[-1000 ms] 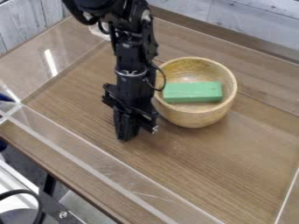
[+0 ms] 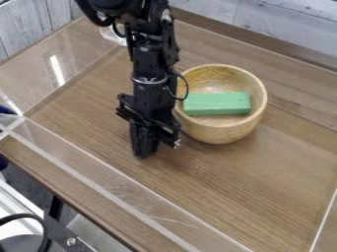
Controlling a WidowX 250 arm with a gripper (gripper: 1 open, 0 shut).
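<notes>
The black gripper [image 2: 148,133] hangs low over the wooden table, just left of a round wooden bowl [image 2: 231,128] that holds a green block [image 2: 216,103]. Its fingertips are dark and crowded against the tabletop, so whether they are open or hold anything cannot be made out.
The wooden table [image 2: 237,192] is clear in front and to the right. A black cable and white hardware sit at the lower left edge. A pale rail or wall runs along the back right.
The arm and gripper have shifted very slightly; the bowl and green block look unmoved.
</notes>
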